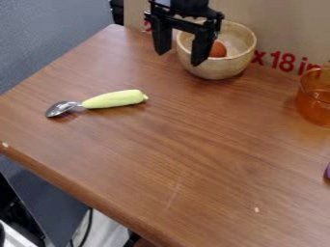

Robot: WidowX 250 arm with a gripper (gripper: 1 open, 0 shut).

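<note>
My black gripper (179, 47) hangs at the top middle, open, over the left part of a light wooden bowl (233, 62). An orange-red round object (218, 49) sits inside the bowl, seen just right of the fingers; nothing shows held in them.
A spoon (62, 108) with a thick pale yellow-green handle lies at the left. An orange translucent cup (314, 101) stands at the right, with part of a purple item (326, 173) below it. Cardboard (284, 24) stands behind. The table's middle is clear.
</note>
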